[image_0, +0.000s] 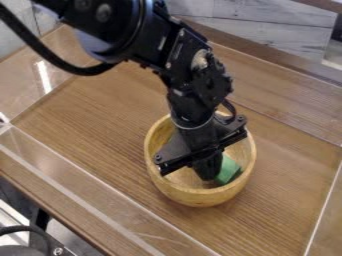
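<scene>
A light wooden bowl (183, 189) stands on the table, right of centre. The black gripper (203, 163) reaches down inside it, its tips low in the bowl beside a green block (227, 172) that lies in the bowl's right part. The gripper's lower end largely hides the block's left side. Whether anything is between the fingers cannot be made out.
The wooden table (74, 120) is clear to the left and right of the bowl. A wall runs along the back. A dark cable shows at the lower left, off the table's edge.
</scene>
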